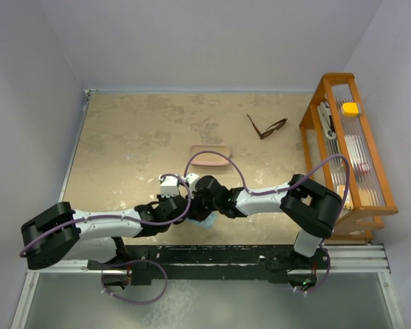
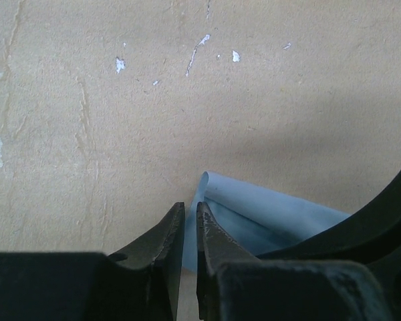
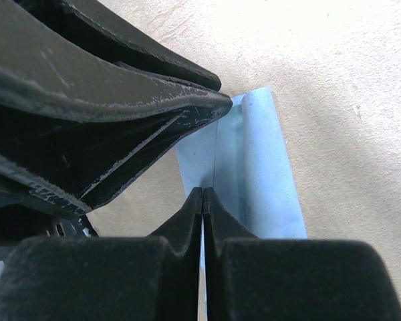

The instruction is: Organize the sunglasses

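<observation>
A light blue folded cloth point(image 1: 204, 223) point(image 2: 267, 217) point(image 3: 271, 167) lies on the table under both grippers at the front centre. My left gripper is shut at the cloth's edge. My right gripper is shut over the cloth, close beside the left one. Whether either pinches any fabric cannot be told. Dark sunglasses point(image 1: 264, 131) lie unfolded at the back right of the table. A pink case-like object point(image 1: 209, 162) sits in the middle, behind the arms.
A wooden rack point(image 1: 366, 157) with several items stands along the right side. The left and back of the table point(image 1: 130, 133) are otherwise bare. Walls bound the sides and back.
</observation>
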